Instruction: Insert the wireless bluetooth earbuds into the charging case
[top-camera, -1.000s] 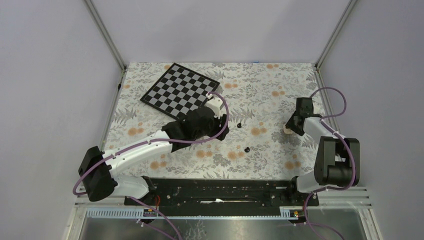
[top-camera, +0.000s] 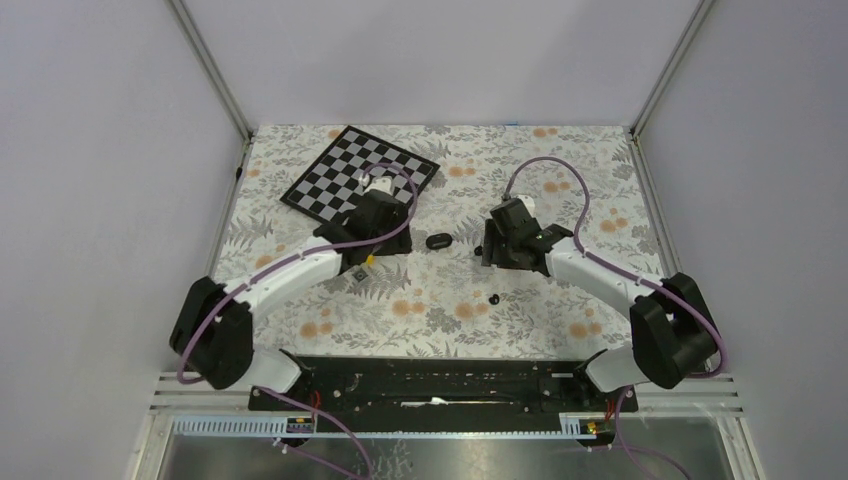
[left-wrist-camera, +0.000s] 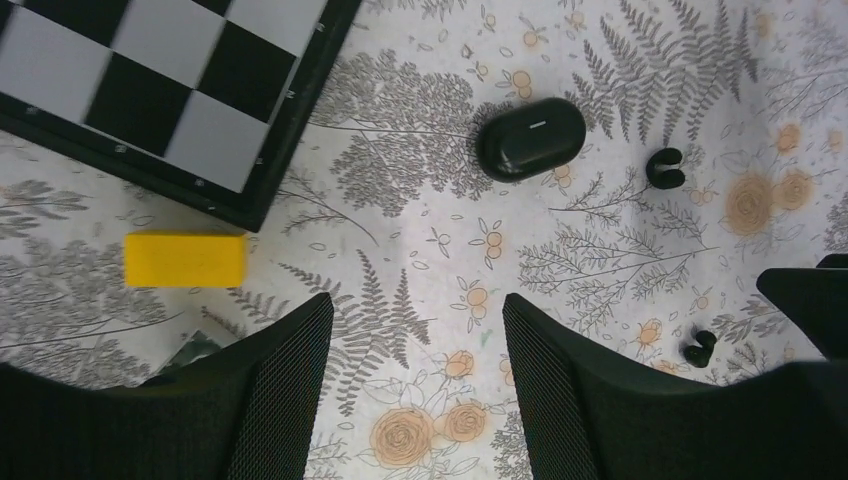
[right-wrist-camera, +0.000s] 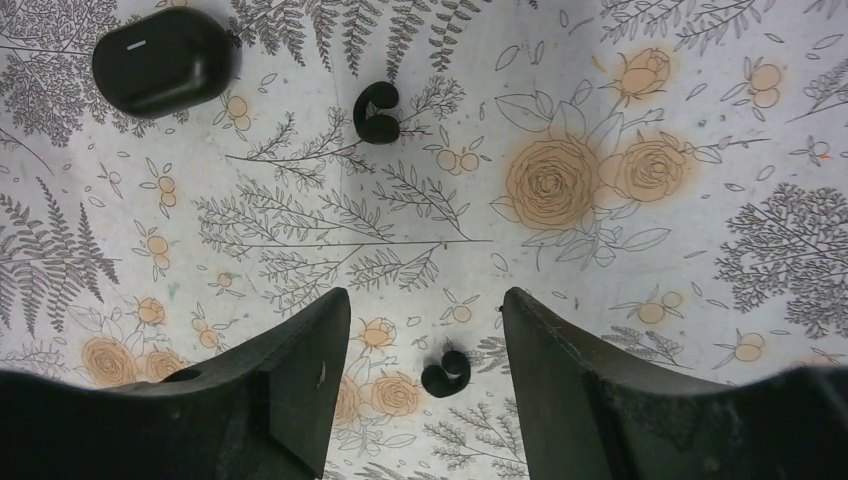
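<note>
The black charging case (top-camera: 439, 241) lies closed on the patterned cloth near the middle, a glossy rounded box in the left wrist view (left-wrist-camera: 531, 139). Two black earbuds rest on the cloth to its right: the farther earbud (right-wrist-camera: 377, 113) and the nearer earbud (right-wrist-camera: 447, 374). My left gripper hovers to the left of the case, fingers apart, with only cloth showing between them. Above the cloth by the earbuds, my right gripper also has its fingers apart; the nearer earbud shows in the gap between its fingers, lying on the cloth below.
A black-and-white checkered board (top-camera: 360, 172) lies at the back left. By its corner are a yellow block (left-wrist-camera: 185, 259) and a small dark-topped object (left-wrist-camera: 193, 350). Cloth at the far right is free.
My right gripper has come left from the far right side, close to the earbuds. My left gripper has shifted left, uncovering the charging case. Both earbuds lie where they were.
</note>
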